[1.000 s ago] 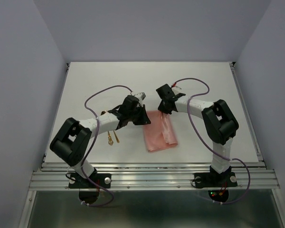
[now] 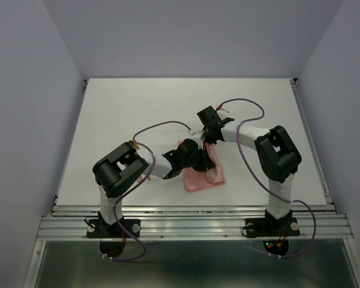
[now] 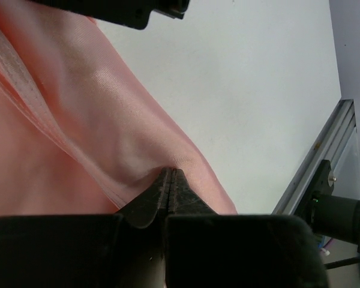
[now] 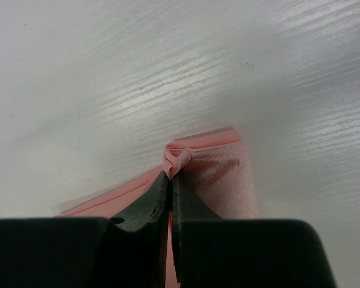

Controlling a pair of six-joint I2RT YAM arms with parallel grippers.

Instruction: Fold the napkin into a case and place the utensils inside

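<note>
The pink napkin lies on the table with a strip folded over along its right side. At its far end my right gripper is shut on a bunched bit of the napkin's edge. My left gripper is shut, its tips against the folded layer of the napkin near the right side; I see nothing between them. In the top view the left arm covers much of the napkin's middle. Gold utensils lie left of the napkin, mostly hidden under the left arm.
Both arms reach in close together over the napkin, the right gripper just beyond the left. The white table is bare at the back and far left. A metal rail runs along its front edge.
My left gripper has moved right and toward the front, from the napkin's left side across to its folded strip. The left arm now covers most of the utensils. My right arm stays put.
</note>
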